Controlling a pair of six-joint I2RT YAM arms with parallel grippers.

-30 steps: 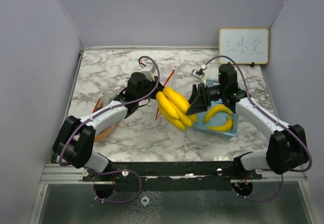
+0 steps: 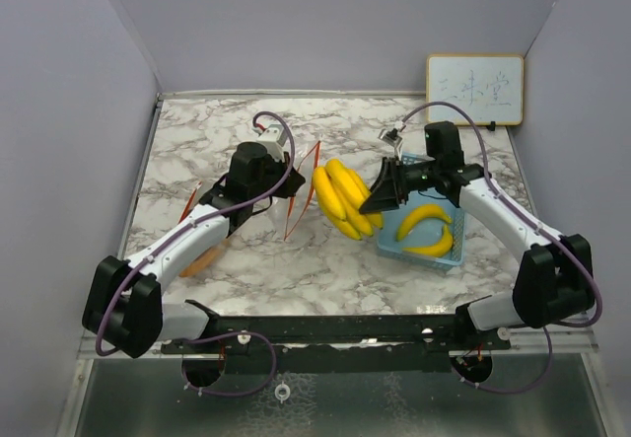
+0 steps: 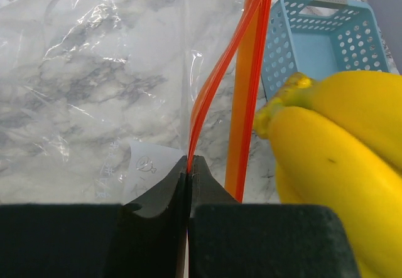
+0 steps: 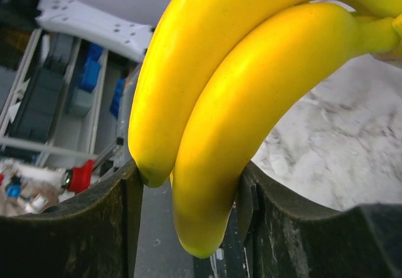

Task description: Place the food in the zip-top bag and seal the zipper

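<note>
A bunch of yellow bananas hangs from my right gripper, whose fingers press on both sides of its lower end in the right wrist view. The clear zip bag has an orange zipper rim. My left gripper is shut on one side of that rim, while the other side stands apart, leaving the mouth partly spread. In the top view the bunch is just right of the orange rim, outside the bag. The left gripper's body hides part of the bag there.
A light blue basket at the right holds more bananas. Another orange-edged bag lies at the left, partly behind the left arm. A whiteboard stands at the back right. The front middle of the marble table is bare.
My left gripper has drawn back leftward with the bag's rim, opening a gap from the bananas and showing a wider mouth. The right gripper has shifted slightly, still with the bunch.
</note>
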